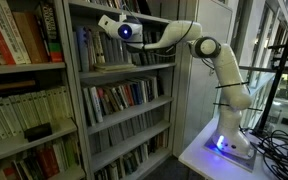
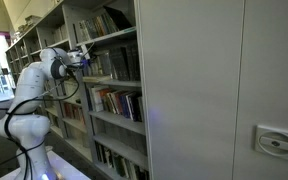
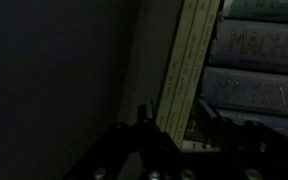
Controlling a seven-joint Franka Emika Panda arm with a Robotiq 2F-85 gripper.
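Observation:
High at the bookcase, my gripper reaches into the upper shelf, its fingers apart. In the wrist view, thin pale yellowish books (image 3: 188, 62) stand upright in front of the gap between the fingertips. Whether the fingers touch any of them is too dark to tell. Right beside them are thick grey-blue volumes (image 3: 254, 88) with large lettering. In exterior view 1 the gripper (image 1: 106, 23) is small at the shelf, below the top board. The second exterior view shows the arm's wrist end (image 2: 76, 55) against the bookcase.
A dark upright panel (image 3: 64, 80) fills the left of the wrist view. Lower shelves hold rows of books (image 1: 124, 97), with bare board in front of some. The arm's base stands on a white table (image 1: 209, 160); cables (image 1: 279, 150) lie behind it.

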